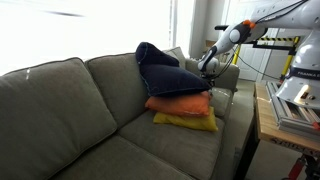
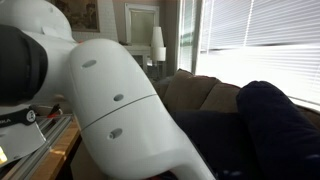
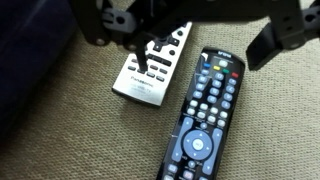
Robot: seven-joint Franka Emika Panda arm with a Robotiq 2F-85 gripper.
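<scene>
A black remote [image 3: 205, 120] with blue-grey buttons lies on the beige woven sofa fabric in the wrist view. Left of it rests a silver Panasonic remote [image 3: 150, 82], its upper part hidden behind my gripper's left finger. My gripper is open above the two remotes, one finger on each side of the black remote's top end, with nothing held. From outside, the gripper [image 1: 208, 68] shows small at the sofa's far end, behind the cushions, and the remotes are hidden there.
Navy cushions [image 1: 172, 78] are piled on the sofa [image 1: 70, 112] beside the arm, with an orange cushion [image 1: 180, 103] and a yellow cushion [image 1: 190, 121] beneath. A wooden table [image 1: 268, 120] stands at the right. The near sofa seats are clear.
</scene>
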